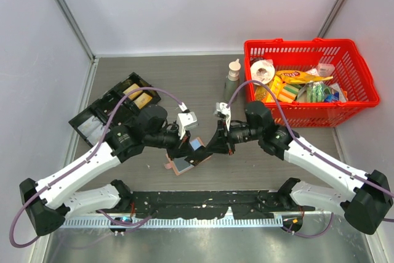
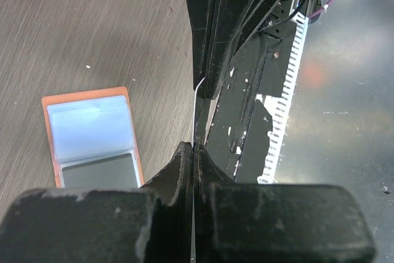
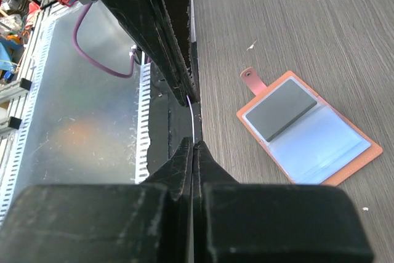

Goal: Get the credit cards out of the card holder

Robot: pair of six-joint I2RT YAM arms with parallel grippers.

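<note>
A thin dark card [image 1: 196,156] is held above the table, one end in my left gripper [image 1: 187,151] and the other in my right gripper [image 1: 209,150]. Both are shut on it. The left wrist view shows the card [image 2: 195,118] edge-on as a thin line running to the right gripper. From the right wrist view the same card edge [image 3: 192,121] reaches the left gripper. Below lies the open card holder [image 3: 321,143], orange-rimmed with a strap, a grey side and a pale blue side. The arms partly cover it from above.
Left of the arms lies a black compartment tray [image 1: 117,104]. A bottle [image 1: 232,81] stands at the back, beside a red basket [image 1: 308,114] full of packets. Bare table shows around the holder and behind it.
</note>
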